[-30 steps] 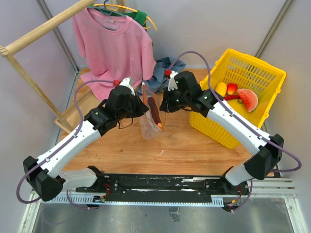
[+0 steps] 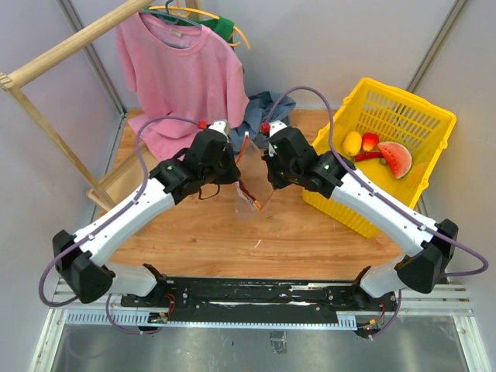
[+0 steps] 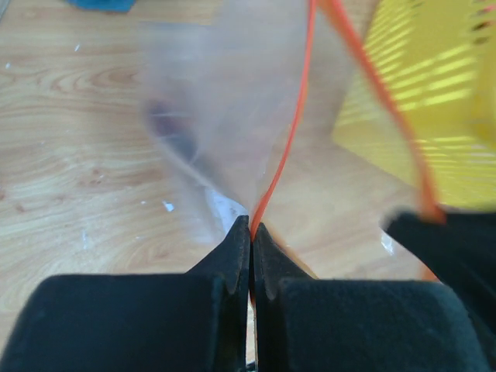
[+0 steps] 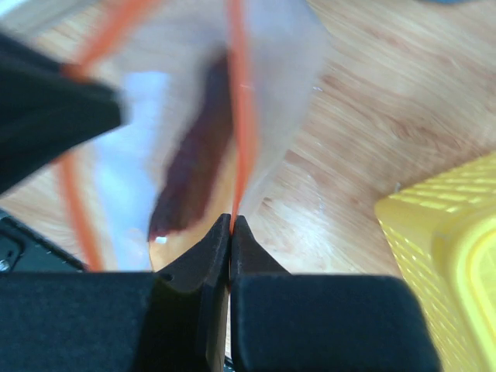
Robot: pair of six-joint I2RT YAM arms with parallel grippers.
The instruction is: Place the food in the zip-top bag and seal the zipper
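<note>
The clear zip top bag (image 2: pixel 253 164), edged in orange, hangs upright between my two arms. Its left orange edge runs into the tips of my left gripper, which is shut on it. On the other side, my right gripper is shut on the opposite orange edge. The bag's mouth is spread between them. Inside, a long dark reddish food item (image 4: pixel 195 155) on a tan piece shows through the plastic in the right wrist view. From above, the grippers partly cover the bag, and only a bit of the food is visible.
A yellow basket (image 2: pixel 364 226) at the right holds a watermelon slice (image 2: pixel 396 158), a yellow fruit (image 2: pixel 351 143) and red items. A pink shirt (image 2: pixel 182 74) hangs at the back left, with blue cloth (image 2: pixel 260 116) beside it. The front tabletop (image 2: pixel 209 248) is clear.
Over the last second my left gripper moved right. The right gripper has moved right, so the bag's mouth is wider than just before.
</note>
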